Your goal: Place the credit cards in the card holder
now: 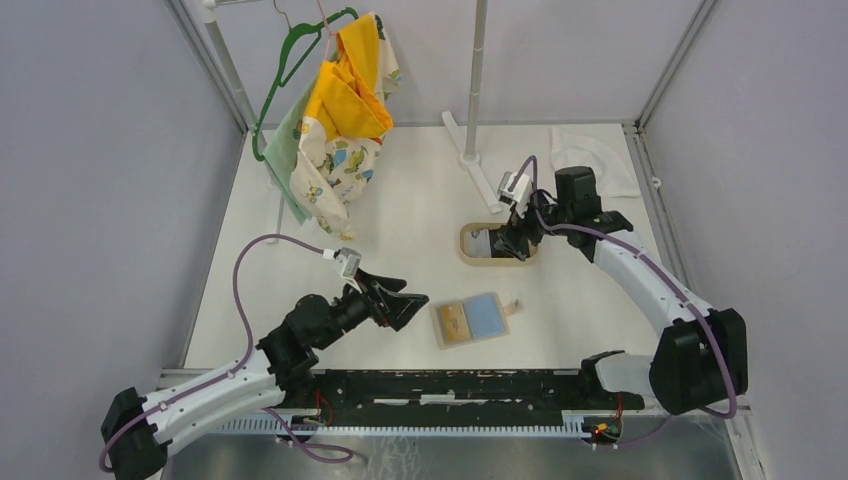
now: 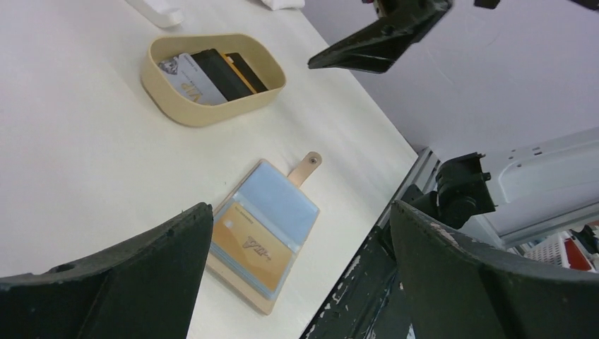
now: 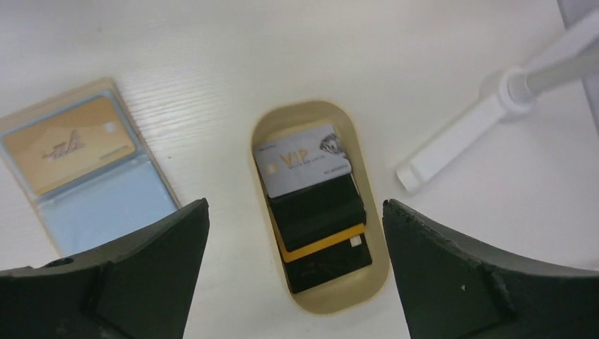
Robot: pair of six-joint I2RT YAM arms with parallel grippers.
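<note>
The card holder (image 1: 484, 316) lies flat on the table, blue on one half, with a gold card (image 2: 252, 246) in its other half and a strap (image 2: 304, 168) sticking out at one end. Beyond it, an oval cream tray (image 3: 258, 155) contains a silver VIP card (image 3: 302, 162), a black card (image 3: 318, 210), a gold-edged card and another black card (image 3: 327, 267). Above this tray my right gripper (image 1: 517, 245) is open, its fingers (image 3: 141, 272) wide apart and empty. My left gripper (image 1: 403, 305), also open and empty, hangs just left of the holder.
A white pole base (image 1: 480, 180) stands behind the tray. Cloths hang from a green hanger (image 1: 290, 60) at back left; a white cloth (image 1: 600, 165) lies at back right. Bare table (image 1: 400, 200) stretches left of the tray.
</note>
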